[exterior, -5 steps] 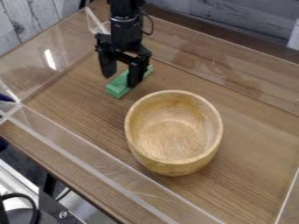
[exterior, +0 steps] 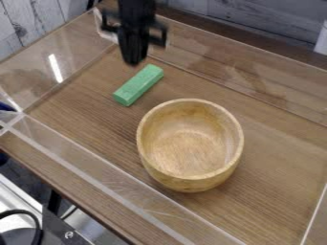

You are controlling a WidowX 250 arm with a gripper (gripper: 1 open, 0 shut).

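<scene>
A green rectangular block [exterior: 138, 84] lies on the wooden floor left of centre, just behind a round tan wooden bowl [exterior: 189, 167]. The black gripper [exterior: 132, 55] hangs at the top centre, above and behind the block and apart from it. It is blurred, and whether anything is between its fingers cannot be made out.
The tan bowl fills much of the lower middle. Bare wooden surface lies to the left and right. Dark cables show at the lower left edge, and a dark edge runs along the top right.
The gripper has moved up and back, away from the green block, which is now uncovered and lies where it was between the gripper and the bowl.
</scene>
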